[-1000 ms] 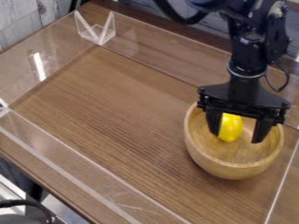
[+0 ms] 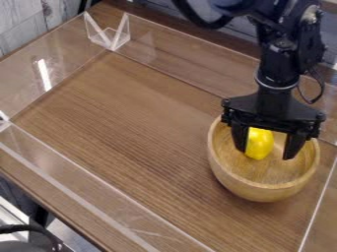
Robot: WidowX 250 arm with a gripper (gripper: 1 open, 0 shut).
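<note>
A black arm reaches down from the top right to a round tan wooden bowl [image 2: 257,182] at the lower right. Its gripper [image 2: 267,142] is low inside the bowl's rim, around a yellow object [image 2: 258,149] that lies in the bowl. The dark fingers point down on either side of it, partly over it; whether they touch or grip it I cannot tell.
Bare wooden tabletop [image 2: 105,148] fills the left and middle. A clear wire or plastic holder [image 2: 108,30] stands at the back left. The table's edges show at the upper left and along the back.
The arm and gripper have shifted very slightly; the bowl and the yellow object look the same.
</note>
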